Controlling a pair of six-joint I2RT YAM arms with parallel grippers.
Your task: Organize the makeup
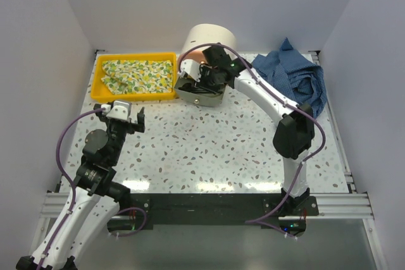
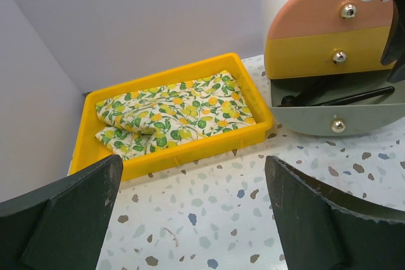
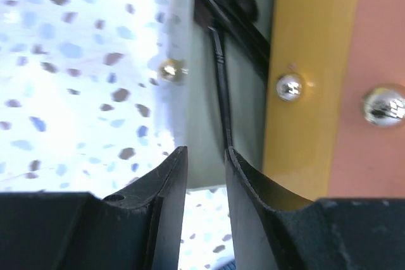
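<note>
A rounded makeup organizer (image 2: 316,42) with pink and yellow fronts stands at the back; its grey bottom drawer (image 2: 297,117) is pulled out, holding dark brush-like items (image 3: 221,80). My right gripper hangs over that drawer, its fingertips a little apart, nothing clearly between them. My left gripper (image 1: 120,113) waits open over the left of the table, empty in the left wrist view.
A yellow tray (image 1: 98,86) with a lemon-print cloth (image 1: 130,77) sits at the back left. A blue cloth (image 1: 294,80) lies at the right. The middle and front of the table are clear.
</note>
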